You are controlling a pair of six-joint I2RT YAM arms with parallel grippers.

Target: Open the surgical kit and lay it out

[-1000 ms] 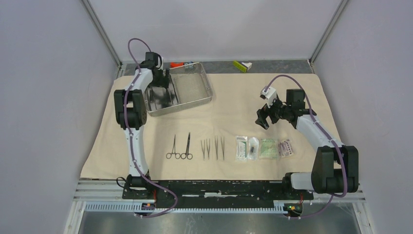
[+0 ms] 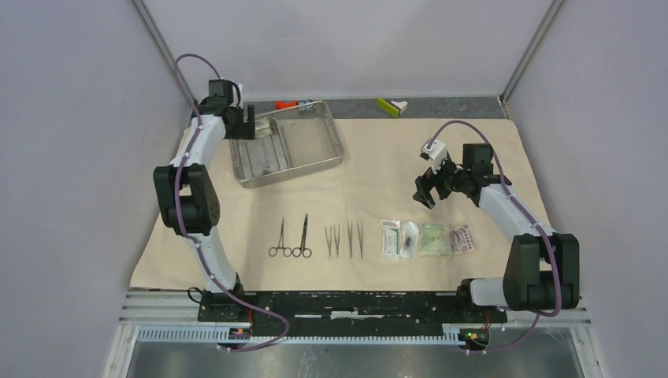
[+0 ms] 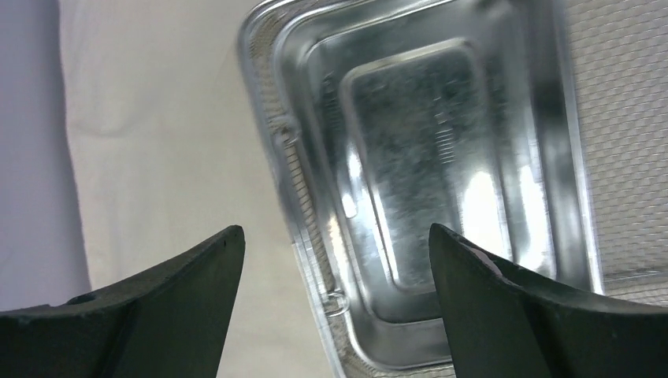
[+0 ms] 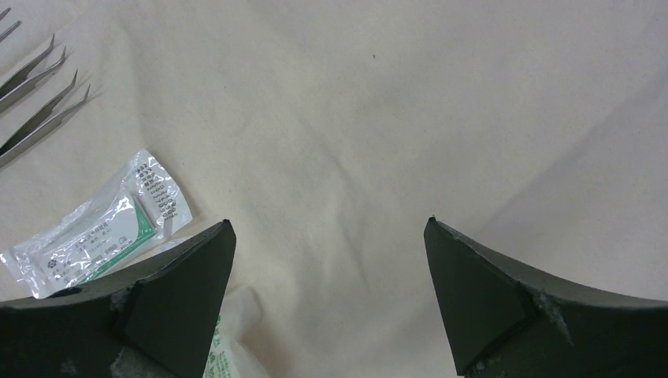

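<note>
The metal kit tray [image 2: 313,161] sits at the back left, with an inner tray [image 3: 410,197] in its left part. My left gripper [image 2: 239,120] is above that tray's back-left corner, fingers apart with nothing between them. Laid along the front are scissor-like tools [image 2: 302,250], several tweezers [image 2: 350,240], a white packet [image 2: 391,239], another small packet [image 2: 408,239], a green packet [image 2: 435,239] and a purple-printed packet [image 2: 462,239]. My right gripper [image 2: 425,189] hangs open over the cloth just behind the packets, empty.
A red item [image 2: 285,105] and a yellow-green box [image 2: 388,106] lie on the strip behind the cloth [image 2: 370,157]. The middle and back right of the cloth are clear, as is the far left front. Walls bound both sides.
My left gripper has moved leftward and slightly toward the back from over the inner tray to its corner. The right arm has stayed still.
</note>
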